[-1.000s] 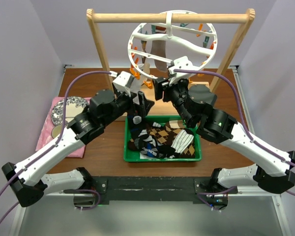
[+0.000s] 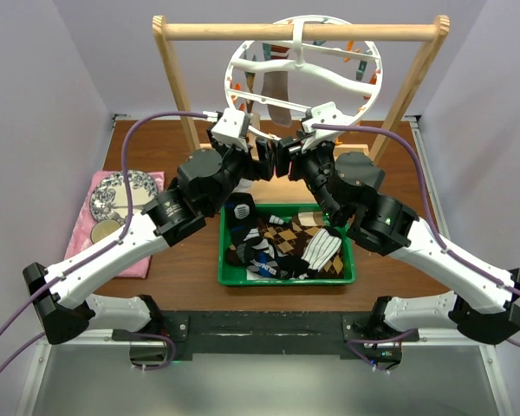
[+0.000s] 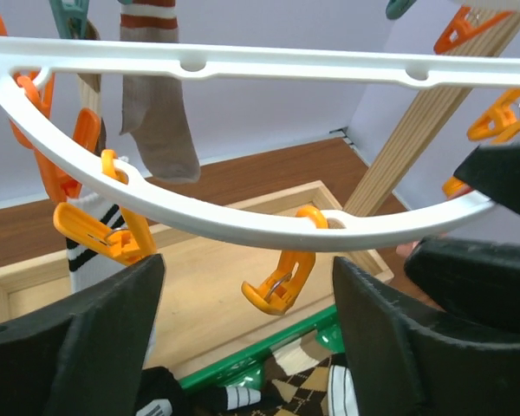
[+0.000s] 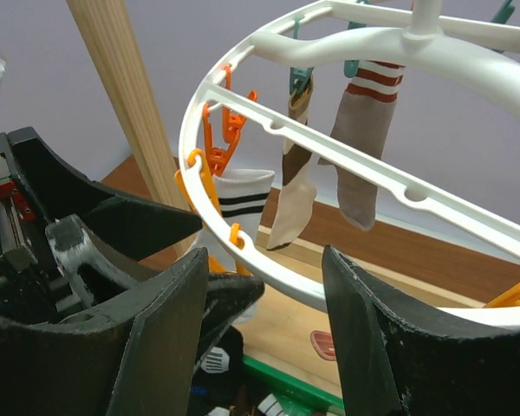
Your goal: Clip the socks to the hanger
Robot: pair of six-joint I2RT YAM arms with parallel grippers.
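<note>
A white round hanger [image 2: 268,96] with orange and teal clips hangs from the wooden frame [image 2: 225,30]. Several socks hang from it, including a red-striped grey sock [image 4: 364,139] and a black-striped white sock [image 4: 241,199]. My left gripper [image 2: 257,158] and right gripper [image 2: 289,156] are close together at its front lower rim. In the left wrist view, an orange clip [image 3: 282,282] on the rim sits between my left gripper's fingers, which stand apart. My right gripper's fingers also stand apart below the rim, holding nothing visible. More socks [image 2: 286,247] lie in the green bin.
The green bin [image 2: 349,269] stands below the hanger. At the left, a patterned plate [image 2: 121,192] sits on a pink cloth [image 2: 134,267]. The frame's wooden posts flank the hanger, and walls enclose the sides.
My left gripper has risen and moved toward the hanger's front rim, up beside my right gripper. The right arm has barely moved.
</note>
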